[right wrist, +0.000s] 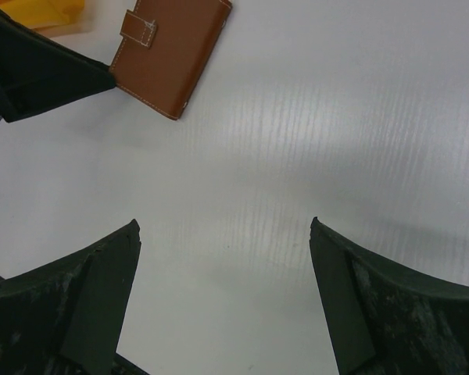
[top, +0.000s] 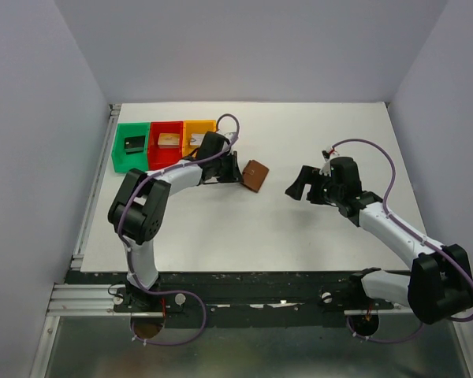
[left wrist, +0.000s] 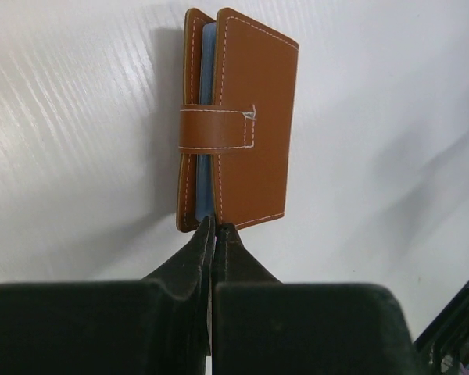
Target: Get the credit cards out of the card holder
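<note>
The brown leather card holder [top: 255, 176] lies near the middle of the table. Seen from the left wrist, its strap [left wrist: 216, 129] spans the side, and a blue-grey edge [left wrist: 208, 66] shows between the two covers. My left gripper is shut on the near edge of the front cover; only its tips reach the holder. In the right wrist view the left fingertip [right wrist: 94, 76] meets one corner of the card holder [right wrist: 172, 55]. My right gripper [top: 293, 183] stands open to the right of the holder, with bare table between its fingers.
At the back left stand a green bin [top: 128, 164], a red bin [top: 165, 160] and a yellow bin [top: 199, 126], each holding something. The right half and the front of the white table [top: 236, 244] are clear.
</note>
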